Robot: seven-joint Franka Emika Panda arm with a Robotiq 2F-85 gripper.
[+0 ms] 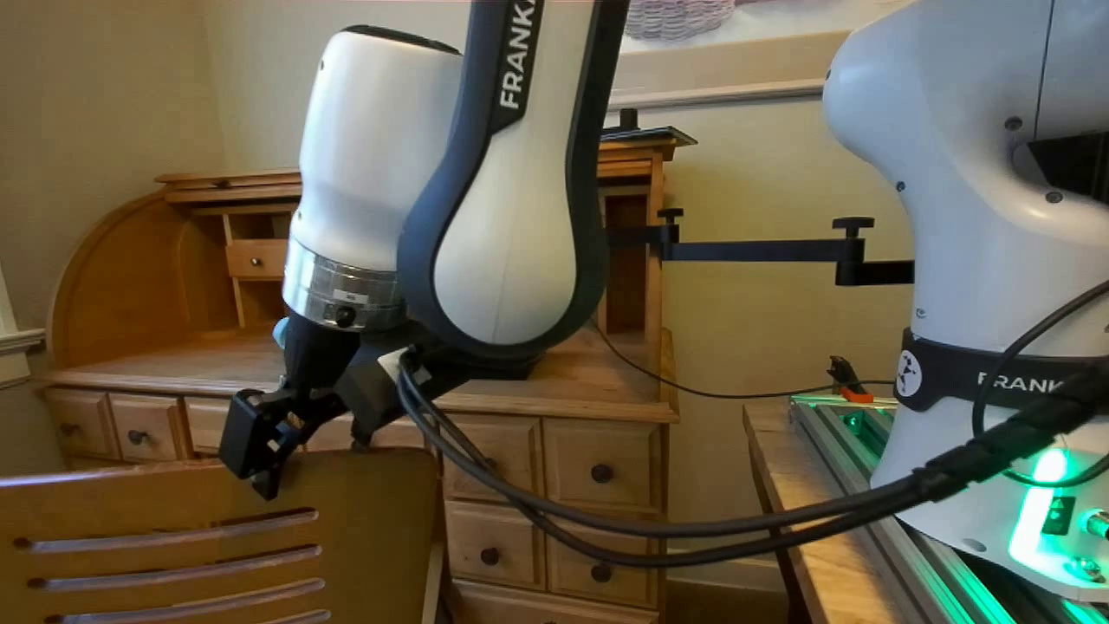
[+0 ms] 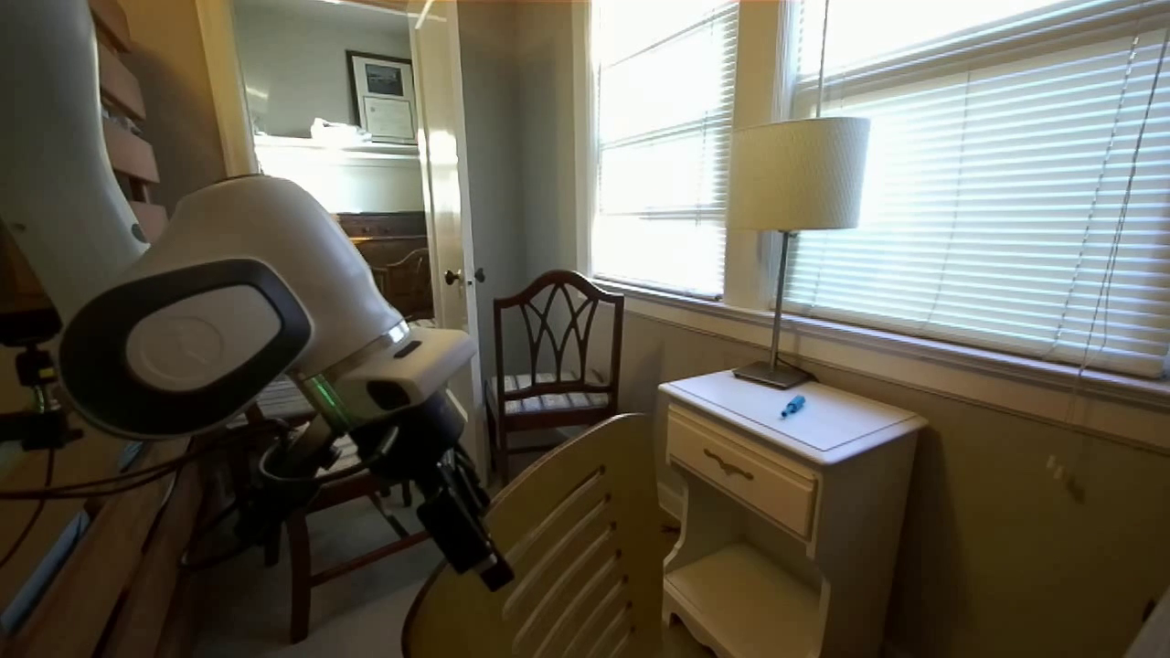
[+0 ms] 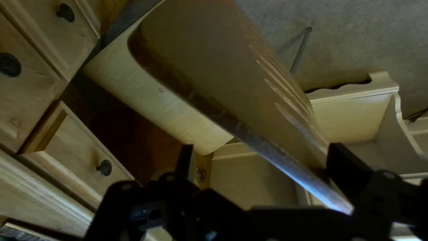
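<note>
In exterior view 1 my gripper (image 1: pixel 258 458) is at the top edge of the wooden chair back (image 1: pixel 385 520), which has several long slots. Exterior view 2 also has the gripper (image 2: pixel 479 537) against the side of this chair back (image 2: pixel 631 482). In the wrist view, the fingers (image 3: pixel 185 160) stand wide apart, and the top edge of the chair back (image 3: pixel 256 140) runs diagonally into the space between them. My gripper is open. Whether a finger is touching the wood is hard to tell.
A roll-top desk (image 1: pixel 608 447) with drawers stands behind the arm. The white nightstand (image 2: pixel 790 499) carries a lamp (image 2: pixel 806 175) and a small blue object (image 2: pixel 792 406). Another chair (image 2: pixel 557 373) stands by the corner. My cables (image 1: pixel 665 529) hang across toward the base.
</note>
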